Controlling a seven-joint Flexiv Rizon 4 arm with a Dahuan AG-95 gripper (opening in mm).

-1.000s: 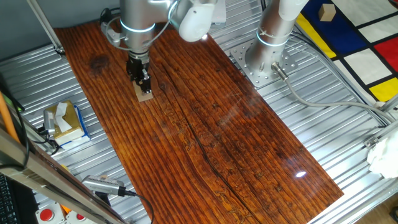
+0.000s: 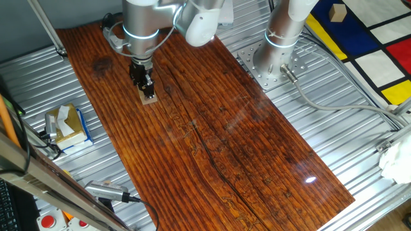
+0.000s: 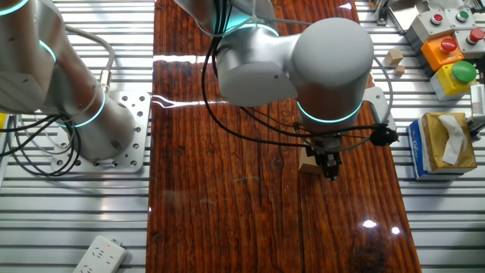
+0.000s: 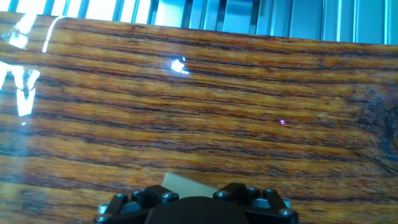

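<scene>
A pale wooden block [image 2: 148, 100] lies on the brown wooden board [image 2: 212, 147], toward its far left end. My gripper [image 2: 148, 94] points down right at it and covers much of it in exterior view 1. In exterior view 2, the block [image 3: 308, 162] shows just left of the black gripper [image 3: 330, 173]. At the bottom of the wrist view, a corner of the block [image 4: 185, 185] peeks out beyond the gripper, whose body hides the rest. Whether the fingers touch the block, or how far apart they stand, is not clear.
A tissue box [image 2: 66, 128] stands off the board's left side. The robot's base [image 2: 273, 67] is bolted beyond the right edge. Another small wooden block [image 2: 337, 12] rests on the coloured cloth. Most of the board is bare.
The arm and gripper have shifted slightly to the left in exterior view 1. The block stays in about the same place on the board.
</scene>
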